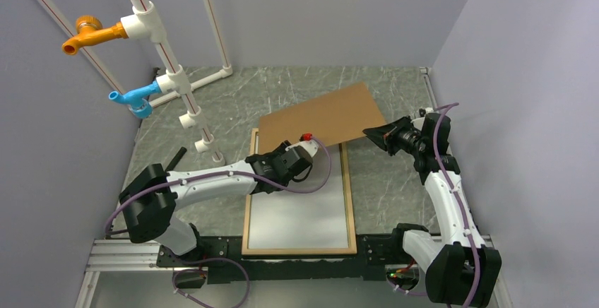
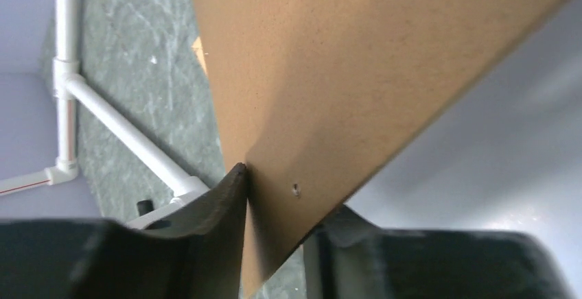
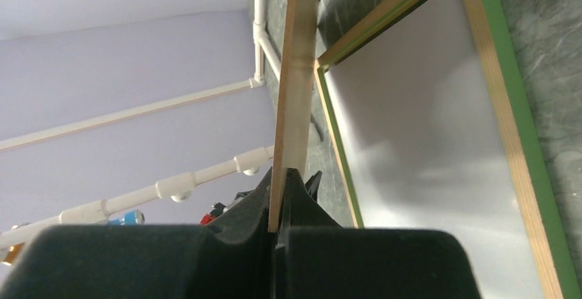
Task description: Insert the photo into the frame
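Note:
A flat brown board (image 1: 321,117), apparently the photo's back, slants over the far end of the wooden frame (image 1: 350,209). A white surface (image 1: 300,216) fills the frame, which lies on the table. At the board's right corner, my right gripper is shut with the thin board edge between its fingers. My left gripper has its fingers apart, one on each side of the board's near left corner. The left fingertip (image 2: 240,175) seems to touch the board; contact on the other side is unclear. In the top view the left arm hides that corner.
White pipes (image 1: 189,103) with an orange tap (image 1: 90,34) and a blue tap (image 1: 135,99) stand at the left. A black bar (image 1: 175,159) lies on the grey table (image 1: 226,110). The table is clear right of the frame.

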